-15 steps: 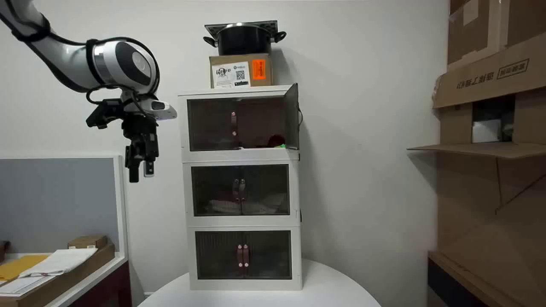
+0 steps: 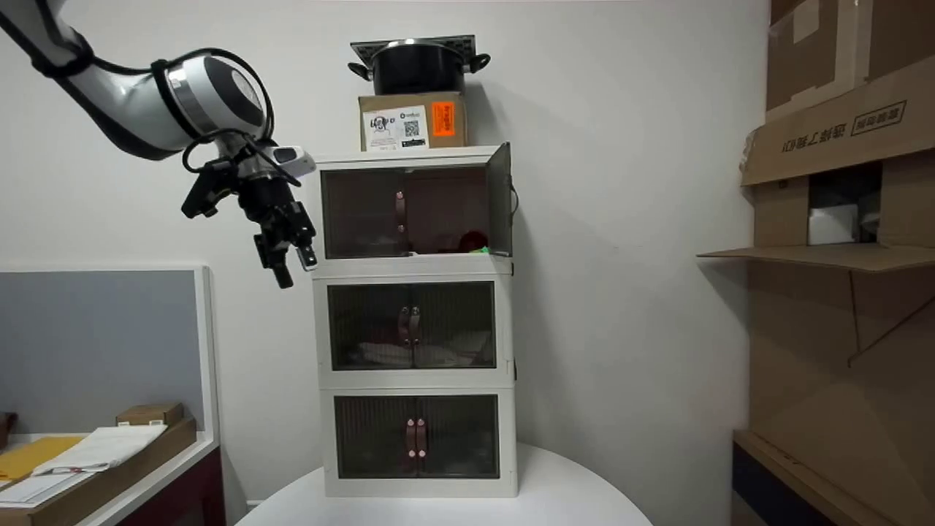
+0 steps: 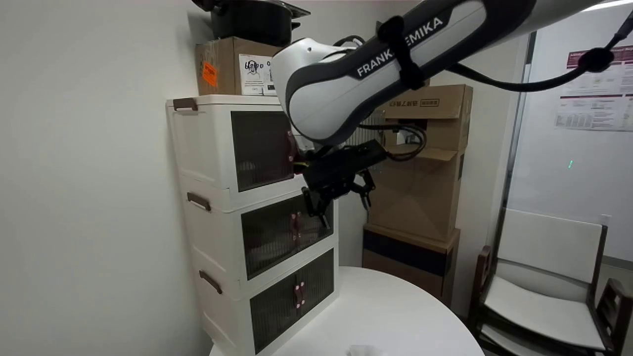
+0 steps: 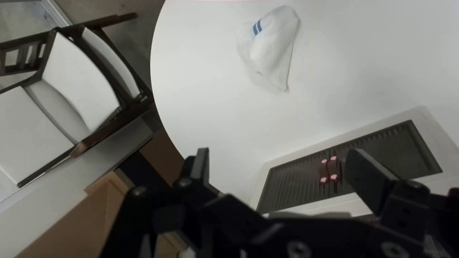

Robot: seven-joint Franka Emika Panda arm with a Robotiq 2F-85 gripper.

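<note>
My gripper (image 2: 295, 273) hangs in the air to the left of the cabinet (image 2: 416, 267) in exterior view 1, level with its top section. In the wrist view its fingers (image 4: 200, 165) stand wide apart with nothing between them. The cabinet has three stacked sections. Its top right door (image 2: 500, 201) is swung outward, while both lower pairs of doors are closed. Inside the top section sit a dark red round object (image 2: 473, 241) and a bit of something green. A white wrapped packet with blue stripes (image 4: 273, 45) lies on the white table (image 4: 193, 86).
A cardboard box (image 2: 412, 121) with a black pot (image 2: 418, 69) on it stands atop the cabinet. Large cardboard boxes (image 2: 833, 351) are stacked at the right. A white chair (image 3: 549, 267) stands beyond the table. Most of the table in front of the cabinet is bare.
In exterior view 1 my gripper has moved right and slightly up, closer to the cabinet. It has tilted from pointing straight down to pointing down and right. The cabinet doors look unchanged.
</note>
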